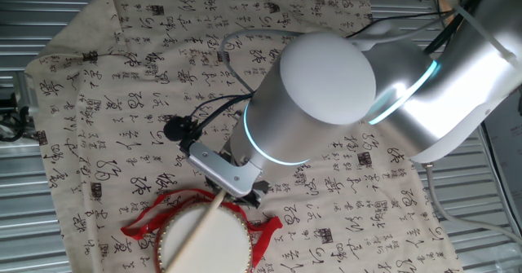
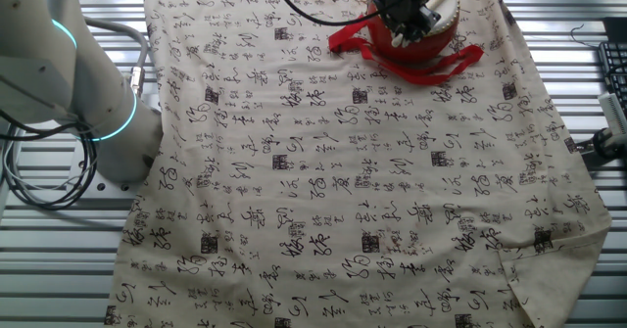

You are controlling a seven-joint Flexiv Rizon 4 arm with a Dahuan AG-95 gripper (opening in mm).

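A drum [image 1: 214,239] with a pale skin, studded edge and red ribbon lies near the bottom of exterior view 1. In exterior view 2 its red side [image 2: 416,50] shows at the top. A light wooden drumstick [image 1: 196,239] slants across the drum's skin, its upper end running into my gripper [image 1: 223,193]. The gripper is at the drum's rim, shut on the stick as far as the views show; the arm hides most of its fingers. From the other side the gripper [image 2: 405,24] appears dark, in front of the drum. Whether the stick touches the skin is unclear.
Red ribbon [image 2: 446,70] trails over the calligraphy-printed cloth [image 2: 323,191] around the drum. Most of the cloth is bare. A black cable [image 2: 313,17] hangs in a loop near the gripper. Ribbed metal [image 1: 24,191] borders the cloth.
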